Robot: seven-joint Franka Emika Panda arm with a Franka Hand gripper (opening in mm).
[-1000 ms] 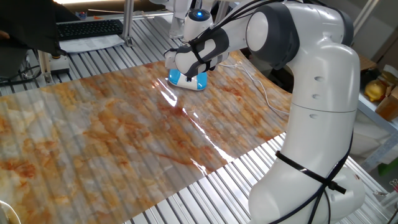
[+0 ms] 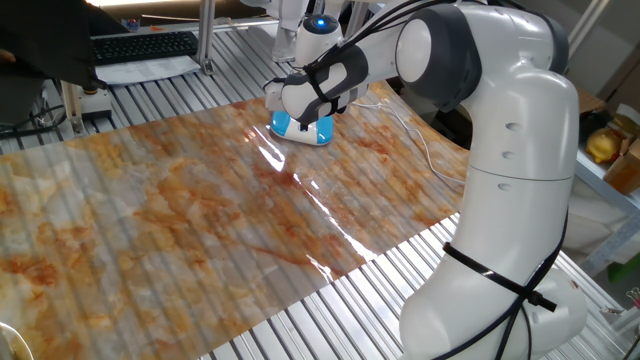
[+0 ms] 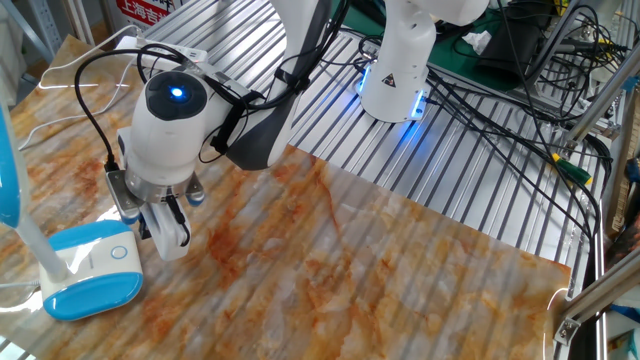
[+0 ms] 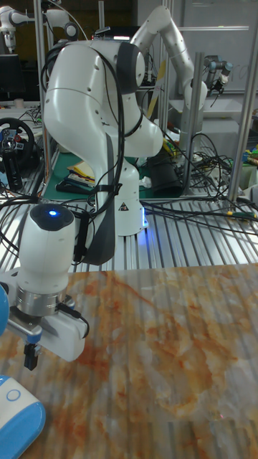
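A blue and white desk lamp stands on the marbled board. Its base (image 3: 92, 285), with a round button on top, and its white stem (image 3: 43, 243) show in exterior view 2, where the blue head (image 3: 8, 175) is cut off by the left edge. My gripper (image 4: 31, 357) points downward, its dark fingertips above the board and close to the lamp base (image 4: 16, 417). I cannot tell how far apart the fingers are, and no object shows between them. In exterior view 1 the arm hides the gripper and most of the lamp except its base (image 2: 303, 133).
The marbled board (image 2: 150, 230) is clear away from the lamp. A white cord (image 2: 425, 150) lies along its far side. Behind the board, black cables (image 3: 500, 140) run across the slatted metal table (image 3: 330, 110). A keyboard (image 2: 145, 46) sits at the back left.
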